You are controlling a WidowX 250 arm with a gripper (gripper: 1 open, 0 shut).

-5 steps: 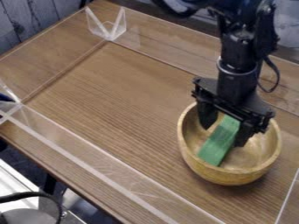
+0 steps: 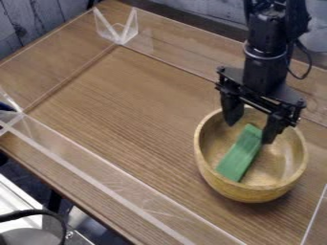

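A wooden bowl (image 2: 273, 178) sits on the right of the table, with a green oblong object (image 2: 239, 156) lying inside it. My black gripper (image 2: 259, 117) is above the bowl's back part, over the far end of the green object. It stands open, with nothing seen held between its fingers.
The wooden tabletop (image 2: 109, 110) is clear across the left and middle. A small clear plastic V-shaped piece (image 2: 115, 27) is at the back left. A dark cable-like object (image 2: 29, 216) lies at the bottom left corner.
My gripper has risen and moved back, uncovering more of the bowl and the green object, which stays in the bowl.
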